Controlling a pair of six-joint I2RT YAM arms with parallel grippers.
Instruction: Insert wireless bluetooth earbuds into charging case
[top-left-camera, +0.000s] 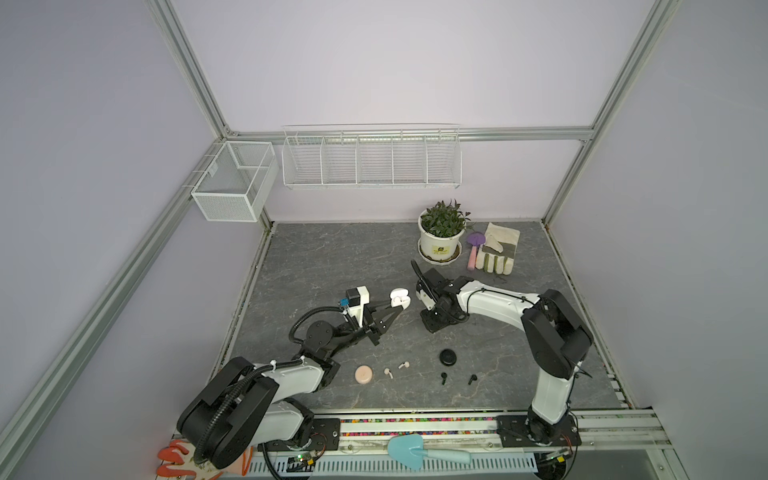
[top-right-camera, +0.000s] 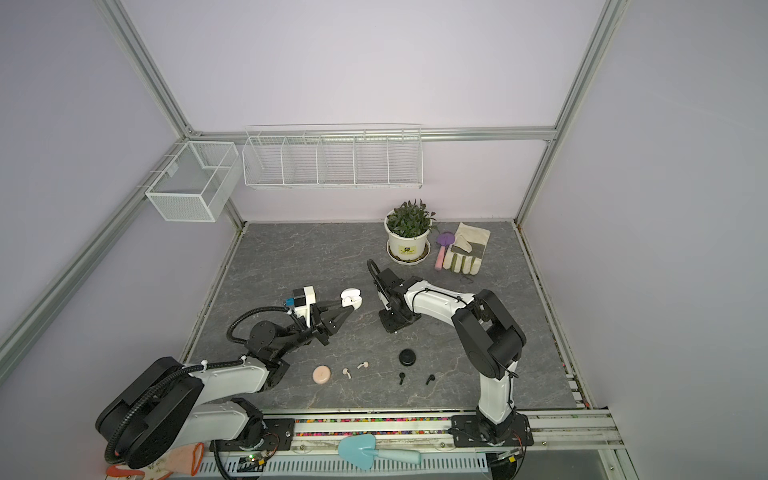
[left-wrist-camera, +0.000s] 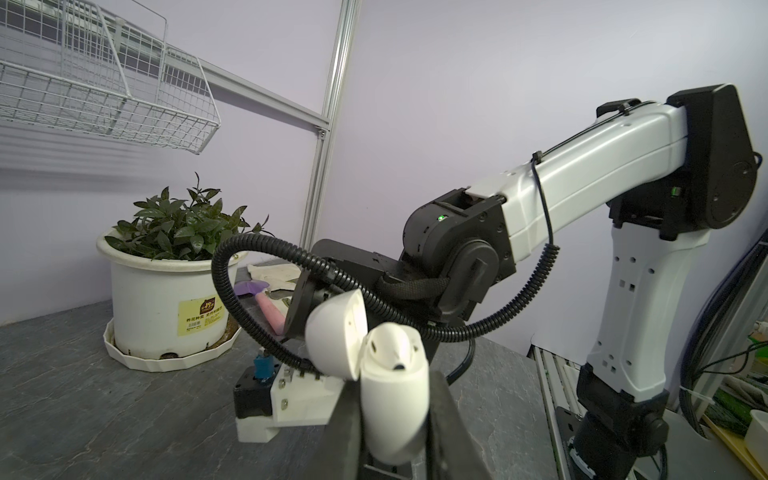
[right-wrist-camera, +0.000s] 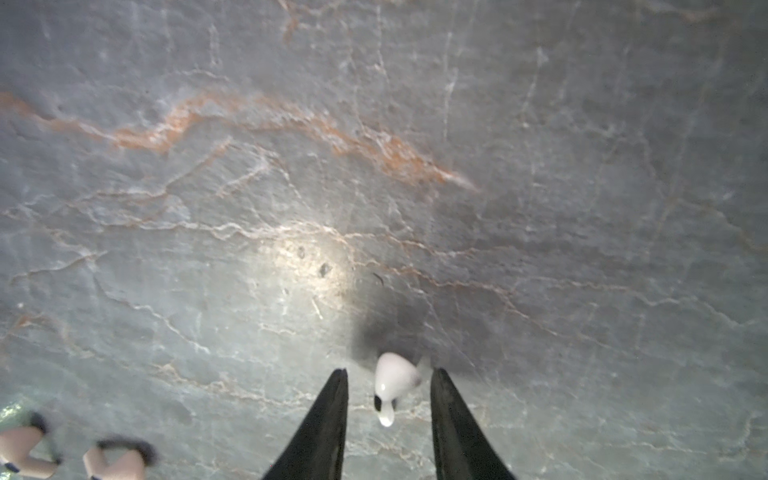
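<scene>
My left gripper (top-left-camera: 395, 310) is shut on the white charging case (left-wrist-camera: 394, 408), holding it above the table with its lid (left-wrist-camera: 337, 332) up. Something white and rounded shows in the case's mouth in the left wrist view; whether it is an earbud I cannot tell. In the right wrist view a white earbud (right-wrist-camera: 393, 377) with its stem toward the camera lies between the fingertips of my right gripper. Those fingers (right-wrist-camera: 326, 416) stand apart, with a gap on both sides of the bud. In the top views the right arm's own wrist mostly hides this spot.
A pink case (top-left-camera: 364, 374) and two pinkish earbuds (top-left-camera: 389, 373) lie at the front. Right of them are a black case (top-left-camera: 448, 357) and two black earbuds (top-left-camera: 444, 378). Behind stand a potted plant (top-left-camera: 441, 240) and a glove (top-left-camera: 497, 249). The back left tabletop is clear.
</scene>
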